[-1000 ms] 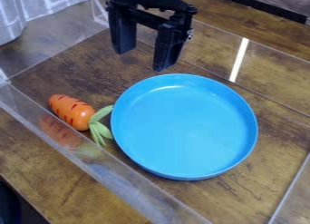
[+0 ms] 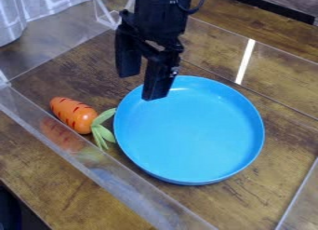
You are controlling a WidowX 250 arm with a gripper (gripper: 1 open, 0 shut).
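Note:
My black gripper [image 2: 141, 72] hangs over the back left of a blue plate [image 2: 188, 136], its two fingers spread open with nothing seen between them. An orange toy carrot [image 2: 74, 114] with green leaves lies to the left of the plate, below and left of the gripper, apart from it.
A clear plastic wall [image 2: 87, 163] runs diagonally along the front left, and other clear edges border the wooden surface [image 2: 248, 94]. A white cloth [image 2: 25, 15] is at the back left. Bare wood surrounds the plate on the right and behind.
The gripper has come down and forward toward the near side, and has turned slightly, its right finger shifting left. The carrot and plate have not moved.

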